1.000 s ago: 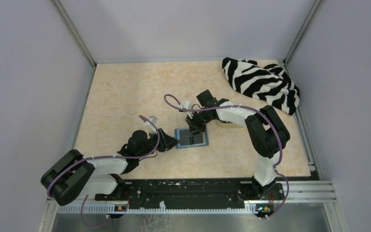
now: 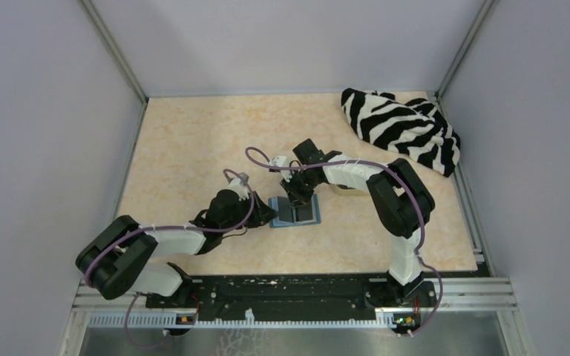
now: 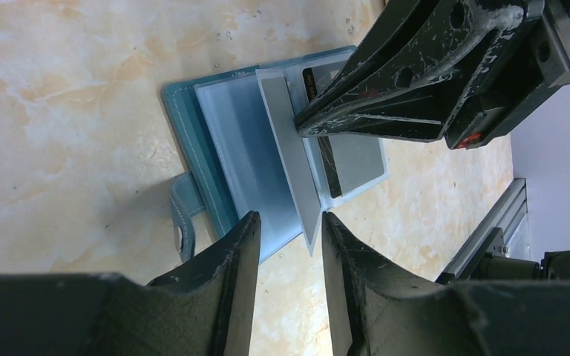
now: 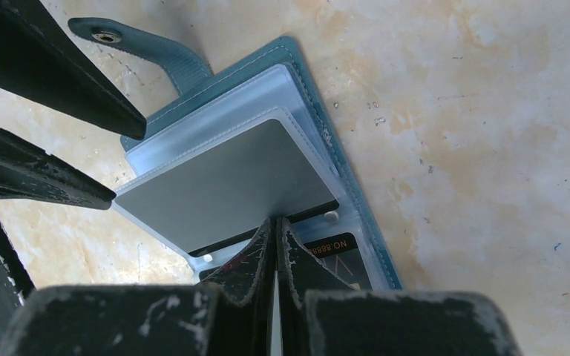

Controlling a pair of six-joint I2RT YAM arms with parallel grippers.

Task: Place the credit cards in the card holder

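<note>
The blue card holder [image 2: 283,225] lies open on the table, with clear sleeves inside. A grey card with a black strip fills one sleeve, and this leaf stands partly raised in the left wrist view [image 3: 288,152]. Part of another card, black with printed numbers [image 4: 332,246], shows beside it. My right gripper is shut, with nothing seen between its fingers; its tips meet the leaf near the holder's middle. My left gripper is part open at the leaf's outer corner. That corner reaches into the gap between its fingers, nearer the right one.
The holder's strap with a metal snap [image 4: 105,35] sticks out on one side. A tan box [image 2: 351,191] sits partly hidden under my right arm. A zebra-striped cloth [image 2: 404,130] lies at the back right. The table's left and back-left areas are clear.
My left arm has shifted slightly right and toward the back, closer to the holder. The right gripper moved a little left, down and toward the back over the holder.
</note>
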